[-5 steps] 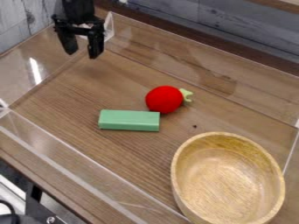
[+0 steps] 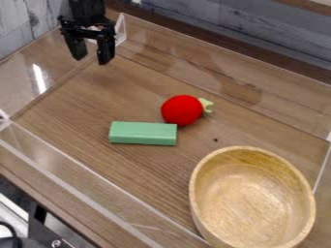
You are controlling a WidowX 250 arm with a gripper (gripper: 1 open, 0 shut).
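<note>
My gripper hangs at the upper left, over the back left of the wooden table, small and dark in this view; I cannot tell whether its fingers are open or shut. In front of it and to the right lie a red tomato-like object with a pale green-yellow top, a green rectangular block, and a large empty tan bowl at the front right.
The wooden table is clear on the left and across the back middle. A dark wall or edge runs along the back right. A dark object with a cable shows at the lower left corner.
My gripper has stayed still at the back left. The objects on the table have not moved.
</note>
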